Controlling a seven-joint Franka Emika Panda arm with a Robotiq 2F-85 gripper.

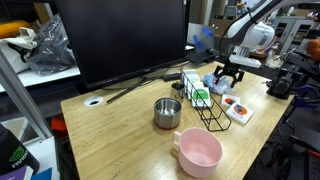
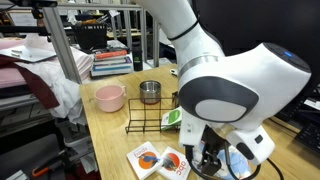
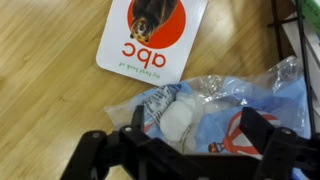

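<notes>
A clear plastic bag with blue and white contents (image 3: 210, 105) lies on the wooden table, partly covered by my gripper at the bottom of the wrist view. My gripper is open over the bag, its dark fingers apart on either side, and nothing is visibly gripped. In exterior view 1 the bag (image 1: 222, 84) is at the far end of the table, just under the arm. From exterior view 2 the white arm blocks much of the bag (image 2: 236, 162).
Close to the bag lie cards with pictures (image 3: 152, 35). A black wire rack (image 1: 207, 110) holding green and white items stands alongside. Farther off are a metal pot (image 1: 167, 112) and a pink bowl (image 1: 198, 153); a large black screen (image 1: 135, 40) borders the table.
</notes>
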